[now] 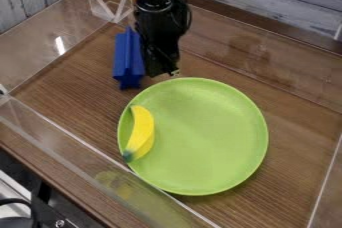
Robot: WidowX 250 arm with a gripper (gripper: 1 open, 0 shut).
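The black gripper (164,64) hangs at the top centre, just right of a blue block (128,57) and above the back rim of a green plate (207,137). Its fingertips are small and dark; it looks shut, with nothing visible between them. A yellow banana (143,130) lies on the left side of the plate.
The wooden table (281,92) is bare to the right and behind the plate. Clear plastic walls edge it at the left and front, and pale wooden planks stand at the back. A small yellow item is partly hidden behind the arm at the top.
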